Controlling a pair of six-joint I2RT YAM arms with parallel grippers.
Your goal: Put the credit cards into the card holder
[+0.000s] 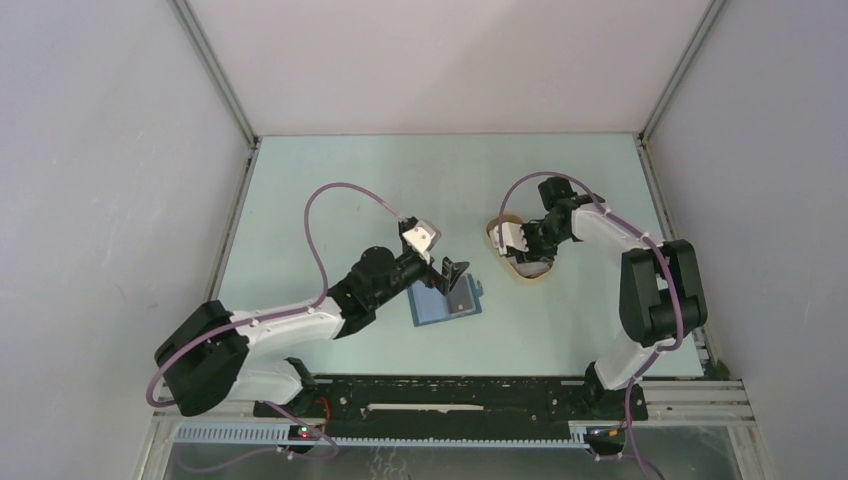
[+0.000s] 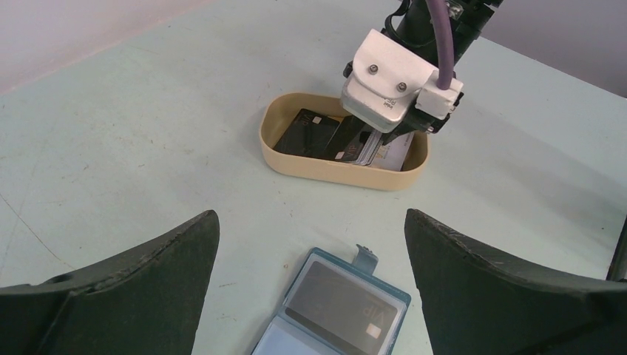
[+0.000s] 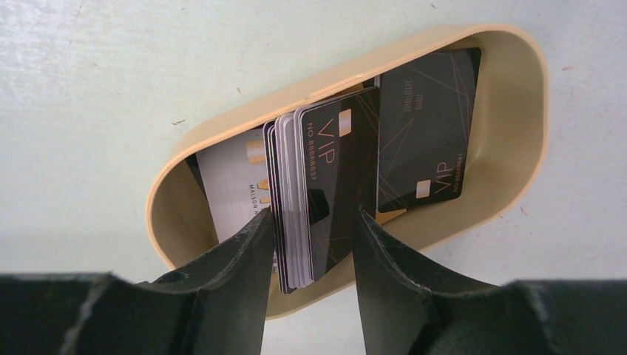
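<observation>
A beige oval tray (image 3: 510,140) holds black and silver credit cards, with a stack (image 3: 336,177) leaning on edge among them. My right gripper is open over that stack, its fingertips at the stack's two sides. My left gripper hangs open with nothing between its fingers over the blue card holder (image 2: 344,303), which lies flat and unfolded on the table with a dark card-like panel showing.
The pale table (image 1: 330,180) is clear at the back and left. The tray stands right of and behind the card holder. Both arms reach in from the front corners.
</observation>
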